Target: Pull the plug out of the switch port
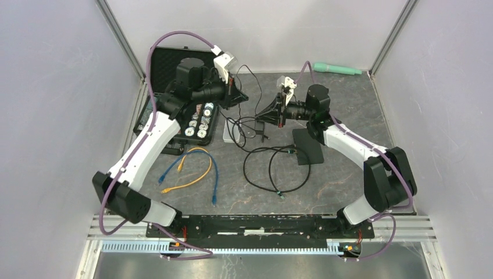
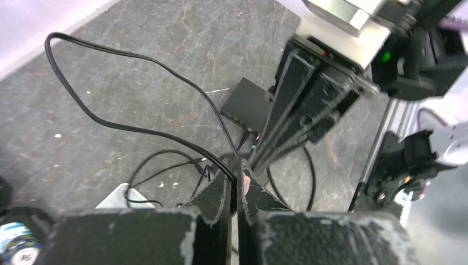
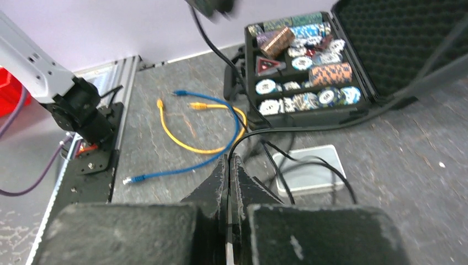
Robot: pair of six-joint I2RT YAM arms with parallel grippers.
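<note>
My left gripper [image 1: 235, 97] is raised, shut on a black cable [image 2: 138, 130] that loops up from its fingertips. My right gripper [image 1: 261, 116] is lower, to the right, and shut; a black cable runs across its fingertips, and I cannot tell whether it is held. A black box [image 1: 305, 154] [image 2: 243, 102] lies on the table at the right, with a connector at its edge in the left wrist view. Which port or plug is the switch's is unclear. More black cables [image 1: 273, 189] lie tangled and coiled on the table.
An open black case [image 1: 203, 133] [image 3: 298, 118] of round items stands at the back left, beside a white box [image 3: 303, 179]. Blue [image 1: 215, 186] and yellow [image 1: 186, 185] cables lie at front left. A green roll [image 1: 337, 68] is at the back right.
</note>
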